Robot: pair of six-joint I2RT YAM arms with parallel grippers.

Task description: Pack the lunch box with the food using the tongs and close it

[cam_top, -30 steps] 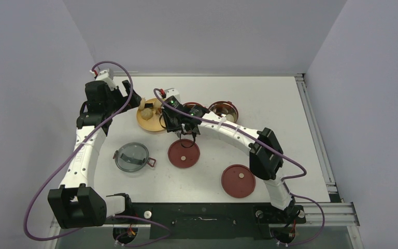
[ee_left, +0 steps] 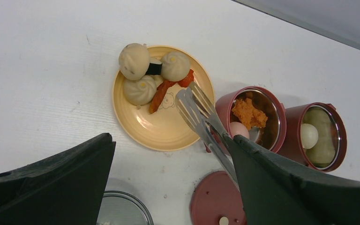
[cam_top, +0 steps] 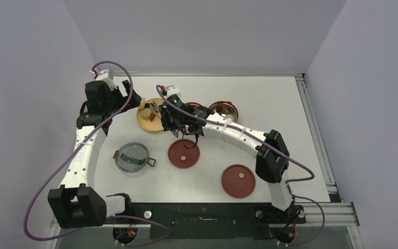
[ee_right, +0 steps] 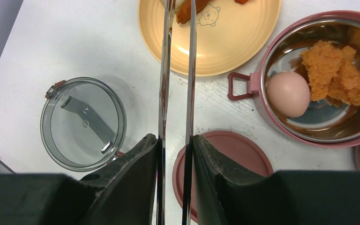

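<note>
A yellow plate (ee_left: 145,129) holds several dumplings (ee_left: 133,61), a dark-wrapped piece, a brown sausage-like piece (ee_left: 160,96) and red pieces. My right gripper has long metal tongs in its fingers; their tips (ee_left: 192,98) are over the plate near the sausage-like piece, with a narrow gap between them. My left gripper stands open above the table left of the plate, nothing between its fingers. Right of the plate, a pink pot (ee_right: 281,117) holds orange fried food (ee_right: 333,70) and an egg (ee_right: 288,93); another pot (ee_left: 297,136) holds a pale round item.
A glass lid (cam_top: 132,156) lies at front left, dark red lids (cam_top: 183,148) (cam_top: 238,184) at centre and front right. The right side of the table (cam_top: 280,104) is otherwise clear. The left wall is close beside the left arm.
My right arm has shifted slightly over the last second, with the tongs now a little higher over the plate in the top view. The left arm has not moved.
</note>
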